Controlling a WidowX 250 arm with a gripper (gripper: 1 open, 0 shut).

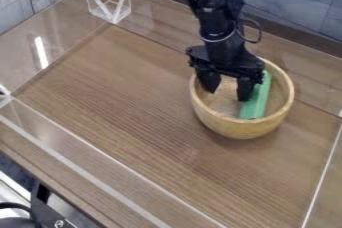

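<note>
A black robot arm hangs from the top centre, and its gripper (pixel 225 78) is down inside a round beige wooden bowl (pixel 235 128) on the right of the table, its fingers spread open toward the bowl's floor. A green oblong object (pixel 257 102) lies in the bowl, just right of the gripper and close beside its right finger. I cannot tell whether they touch. The gripper hides part of the bowl's inside.
The wooden table (pixel 107 122) is mostly bare on the left and front. A clear plastic object (pixel 110 2) stands at the back left. Dark cables show at the lower left corner.
</note>
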